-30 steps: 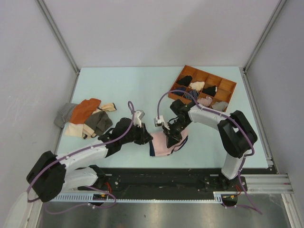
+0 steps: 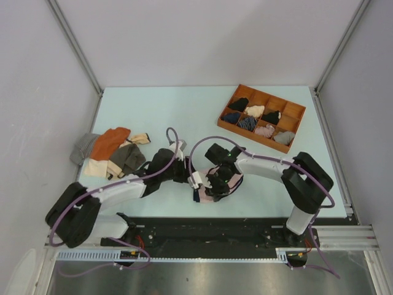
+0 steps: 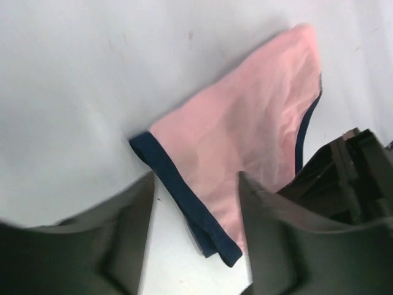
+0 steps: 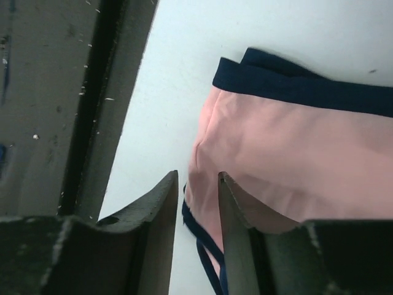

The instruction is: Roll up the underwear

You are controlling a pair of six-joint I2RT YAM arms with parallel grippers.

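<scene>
Pink underwear (image 2: 234, 181) with dark navy bands lies flat on the table at the centre front, seen close in the left wrist view (image 3: 227, 123) and right wrist view (image 4: 295, 147). My left gripper is part open over its navy-banded edge, with nothing visibly held. My right gripper is at the underwear's front corner near the table edge, fingers slightly apart; whether cloth is between them is unclear. In the top view the arms hide part of the underwear.
A wooden divided box (image 2: 291, 112) of folded garments stands at the back right. A pile of clothing (image 2: 110, 144) lies at the left. The back middle of the table (image 2: 166, 107) is clear. A dark gap runs along the front edge.
Over the last second the right gripper has come down and forward onto the underwear toward the front edge. The left arm has shifted slightly near the underwear's left side.
</scene>
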